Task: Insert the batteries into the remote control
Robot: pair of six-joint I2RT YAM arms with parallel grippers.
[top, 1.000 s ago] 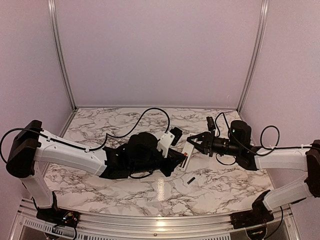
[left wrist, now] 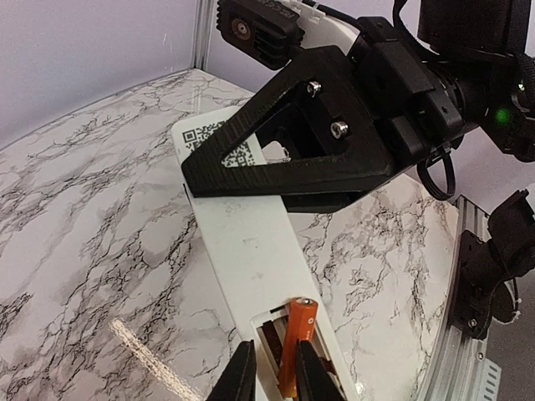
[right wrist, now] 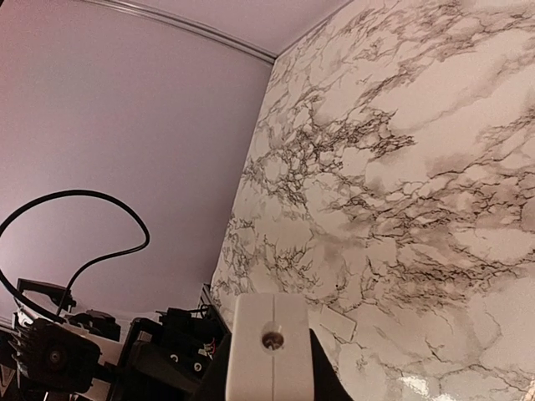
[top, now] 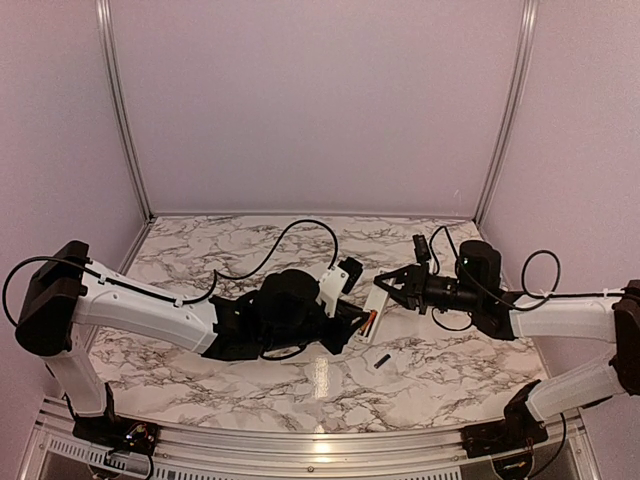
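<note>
The white remote control slants between my grippers, held at its upper end by my right gripper (top: 390,283), which is shut on it; the right wrist view (right wrist: 272,359) shows its end between the fingers. An orange battery (left wrist: 297,338) stands tilted in the open compartment (left wrist: 267,330) at the lower end. My left gripper (top: 355,325) is at that end, its fingertips (left wrist: 247,368) at the bottom of the left wrist view, part open around the battery's lower part; whether they touch it I cannot tell. A small dark battery (top: 382,361) lies on the table just below the remote.
The marble table (top: 210,390) is clear at the front left and along the back. Walls (top: 320,120) and metal rails enclose it. Both arms with looping cables reach in from the sides.
My left gripper has moved slightly lower over the last second, and more of the orange battery shows beside it in the top view. The right gripper and remote have stayed still.
</note>
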